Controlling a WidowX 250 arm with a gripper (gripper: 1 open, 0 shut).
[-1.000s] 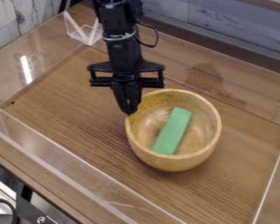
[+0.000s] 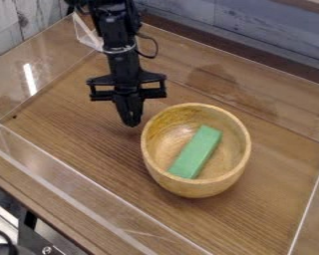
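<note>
My black gripper [image 2: 127, 108] hangs above the wooden table at upper middle, left of and behind a tan bowl [image 2: 159, 163], apart from it, with nothing visible between its fingertips; it looks shut. A green rectangular block [image 2: 197, 152] lies inside the bowl.
The wooden table [image 2: 83, 149] has free room left of the bowl and at the back right. Clear plastic edging runs along the left side, and pale wooden walls [image 2: 255, 30] stand behind. Dark cables show at the lower left corner.
The gripper has moved left and back, away from the bowl's rim. The bowl and green block have stayed in place.
</note>
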